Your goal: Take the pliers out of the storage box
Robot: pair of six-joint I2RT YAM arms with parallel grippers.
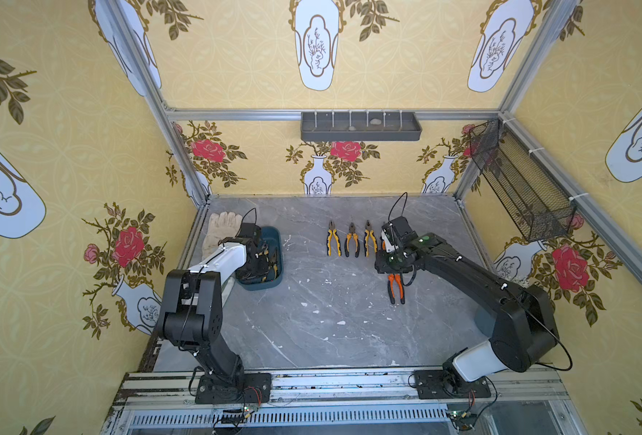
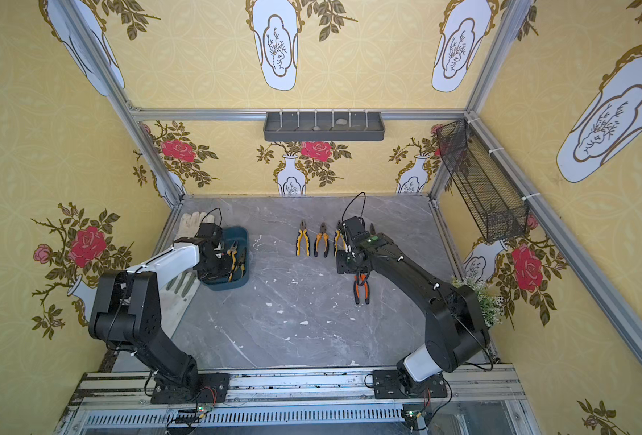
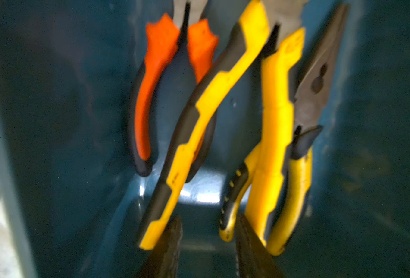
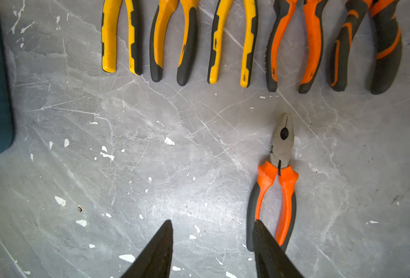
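Note:
The teal storage box at the left holds several pliers: orange-black pliers, yellow-black pliers and long-nose pliers. My left gripper is open just inside the box, its fingertips by the lower handle ends of the yellow pliers, nothing seen held. My right gripper is open over the table, empty, beside orange-black pliers lying alone below a row of pliers.
Work gloves lie along the left edge, beside the box. The middle and front of the table are clear. A grey rack hangs on the back wall, a mesh basket on the right wall.

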